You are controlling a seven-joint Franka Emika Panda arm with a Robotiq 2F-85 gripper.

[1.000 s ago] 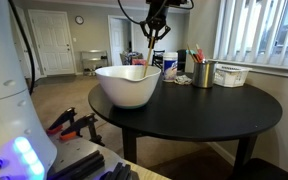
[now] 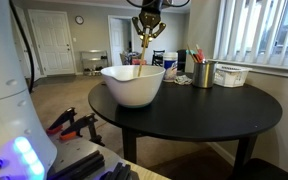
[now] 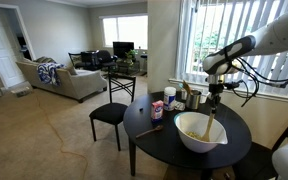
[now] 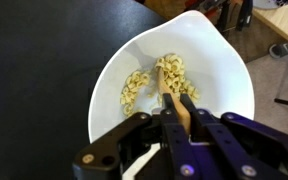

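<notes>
A large white bowl (image 2: pixel 132 87) stands at the edge of the round black table. Small pale ring-shaped pieces (image 4: pixel 136 88) lie in two clusters on its bottom in the wrist view. Above the bowl, my gripper (image 3: pixel 215 97) points down, shut on a long wooden utensil (image 3: pixel 209 127). The wooden utensil reaches down into the bowl, its lower end among the ring pieces in the wrist view. From the side, the bowl's wall hides that lower end.
Behind the bowl stand a white-and-blue canister (image 2: pixel 170 66), a metal cup (image 2: pixel 203 74) holding utensils and a white basket (image 2: pixel 231 75). A pink carton (image 3: pixel 157 111) and a wooden spoon (image 3: pixel 150 131) are also on the table (image 2: pixel 224 110). Its right side is clear.
Over the last second my gripper and the utensil have shifted slightly over the bowl, to the left in exterior view 1. The bowl has shifted slightly to the right in exterior view 1.
</notes>
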